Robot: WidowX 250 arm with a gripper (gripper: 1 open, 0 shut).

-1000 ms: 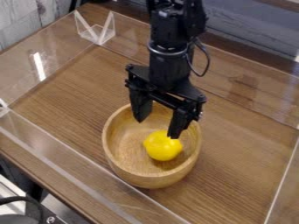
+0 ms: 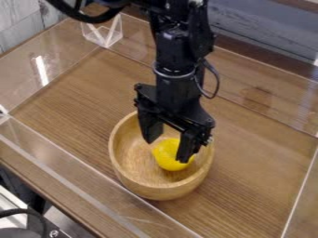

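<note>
My black gripper [image 2: 174, 130] is over a tan bowl [image 2: 128, 165], its open fingers down inside it on either side of the upper part of a yellow object [image 2: 174, 158], which lies on the bowl's floor. The gripper hides part of that object, and I cannot see whether the fingers touch it.
The bowl stands on a wooden surface [image 2: 255, 167], clear to the left and right. A small clear plastic container [image 2: 102, 28] is at the back left. Dark cables lie at the lower left edge.
The gripper has moved slightly down toward the front and now covers more of the yellow object. The bowl looks unmoved.
</note>
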